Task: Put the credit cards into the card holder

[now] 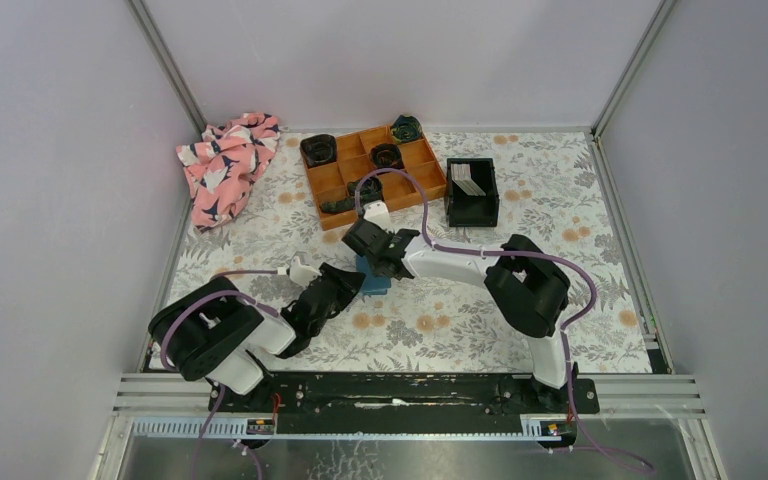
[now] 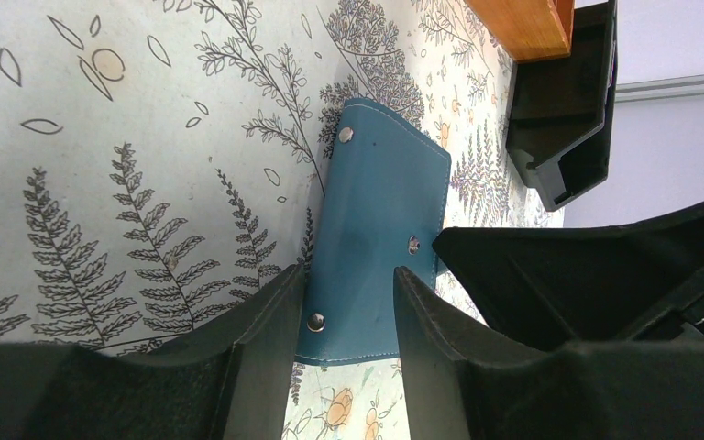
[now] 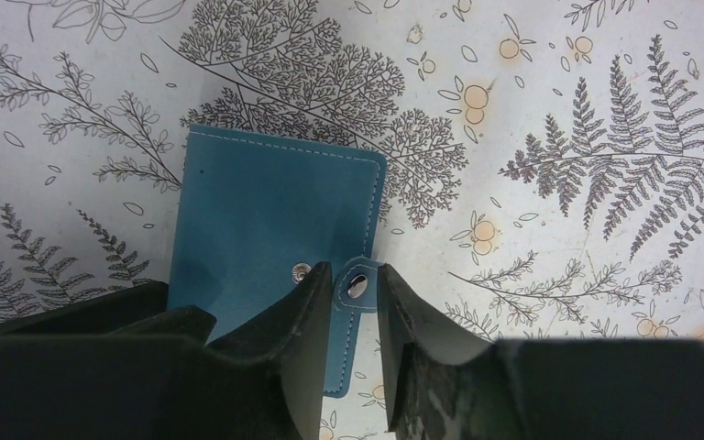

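A blue leather card holder with snaps lies on the floral mat, also in the right wrist view. My left gripper is part open, its fingertips at the holder's near end, one either side of the snap area. My right gripper is over the holder's edge, fingertips either side of a small snap tab, narrowly apart; whether they grip it is unclear. From above, both grippers meet over the holder, mostly covering it. I cannot make out any loose card in the grippers.
An orange compartment tray with dark items stands behind. To its right is a black box holding several pale flat items. A pink patterned cloth lies back left. The mat is clear at the right.
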